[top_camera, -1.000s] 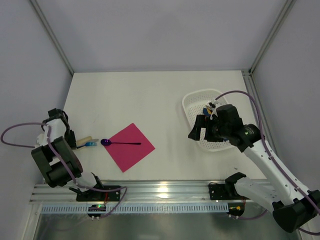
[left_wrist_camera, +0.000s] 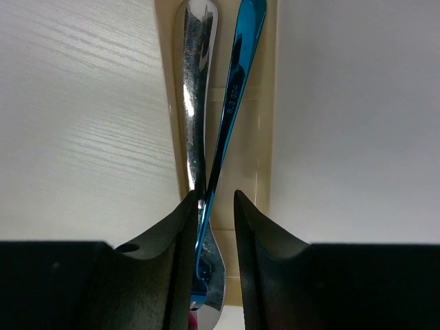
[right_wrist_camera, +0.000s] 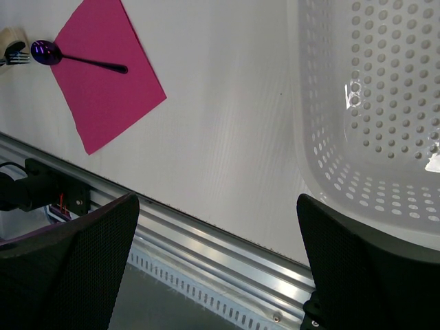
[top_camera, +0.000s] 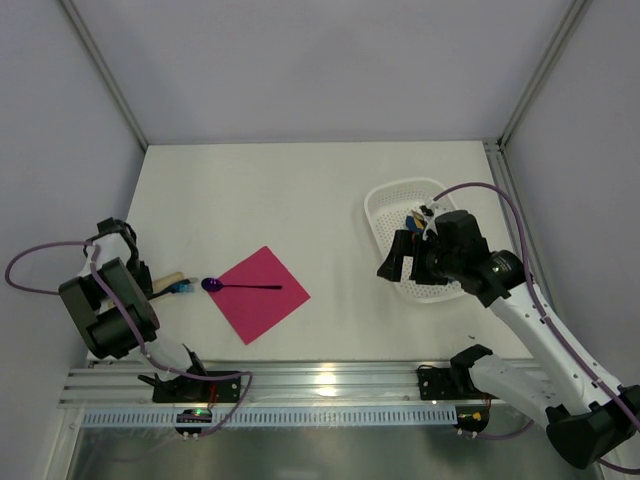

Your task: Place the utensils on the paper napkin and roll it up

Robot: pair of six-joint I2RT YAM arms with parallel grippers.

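Observation:
A pink paper napkin [top_camera: 250,310] lies on the table with a purple spoon [top_camera: 215,284] across it. At the far left, my left gripper [top_camera: 142,282] is over a tan tray holding utensils. In the left wrist view, its fingers, parted around a narrow gap [left_wrist_camera: 216,206], are at a silver utensil [left_wrist_camera: 196,89] and a blue-handled utensil [left_wrist_camera: 234,82] in the tray [left_wrist_camera: 254,137]; whether they touch either is unclear. My right gripper is open, with nothing between its fingers, at the white basket's near-left side.
The white perforated basket [top_camera: 385,195] stands at the right with some colored items inside, partly hidden by the right arm. The middle and back of the table are clear. A metal rail runs along the front edge.
My left arm has shifted slightly at the tray over the last second. The right arm, napkin and spoon look all but unchanged.

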